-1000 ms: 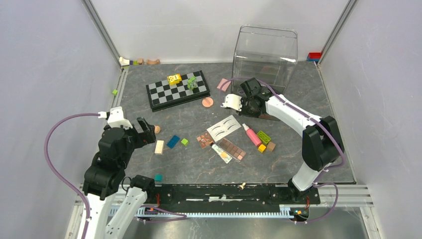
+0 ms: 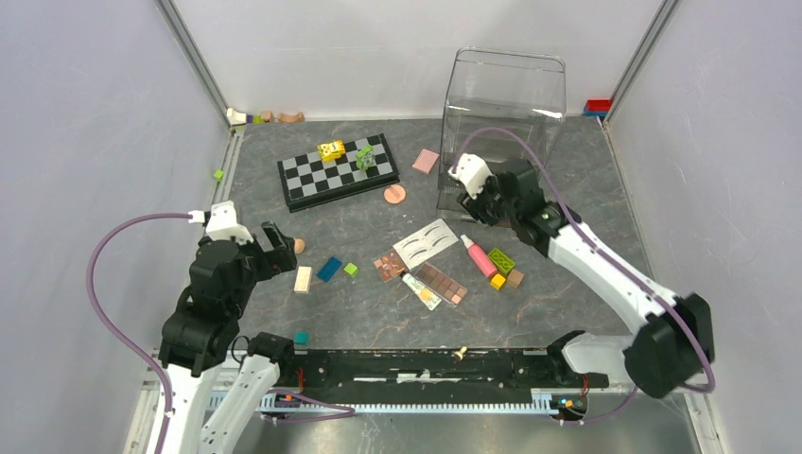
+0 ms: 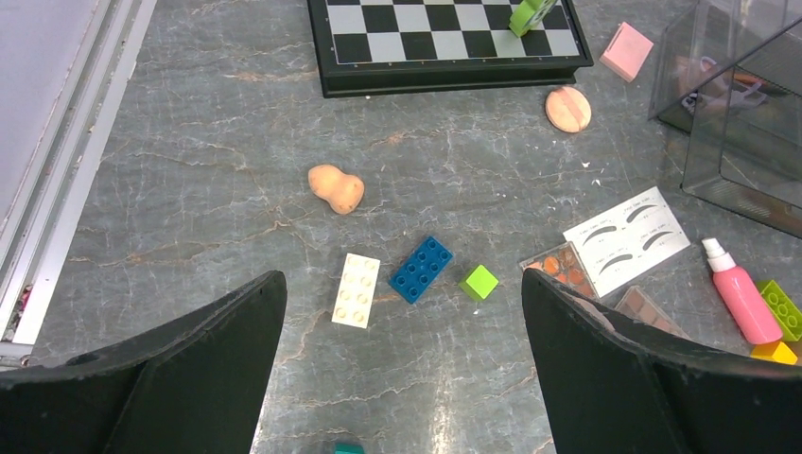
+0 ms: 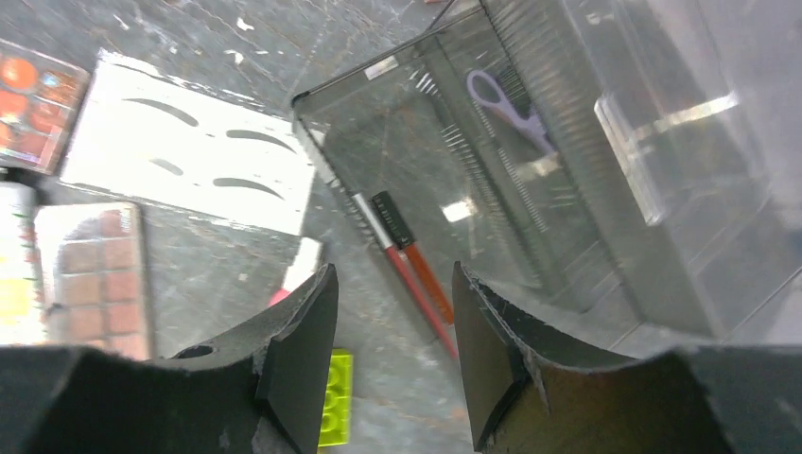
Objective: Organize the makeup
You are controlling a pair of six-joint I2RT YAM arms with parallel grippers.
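A clear acrylic organizer [image 2: 501,90] with raised lid stands at back right; in the right wrist view pencils [image 4: 421,284] and purple scissors [image 4: 492,99] lie inside. My right gripper is over its front, fingers apart, nothing held visible. An eyebrow stencil sheet [image 2: 424,242], an orange palette [image 2: 389,265], a brown palette [image 2: 442,283], a white tube [image 2: 420,291] and a pink bottle [image 2: 480,258] lie in the middle. A pink sponge [image 3: 626,51] and round puff [image 3: 567,110] lie near the chessboard. My left gripper hangs open above the left side, empty.
A chessboard [image 2: 307,180] with toys sits at back left. Blocks lie around: blue [image 2: 328,269], cream [image 2: 303,280], green [image 2: 351,270], yellow [image 2: 497,282], among others. A peanut-shaped sponge [image 3: 335,187] lies left. Walls border the table; the front left and right areas have free room.
My right arm has lifted and swung outward, its gripper shifting up and right over the organizer. The left arm and the table items have not moved.
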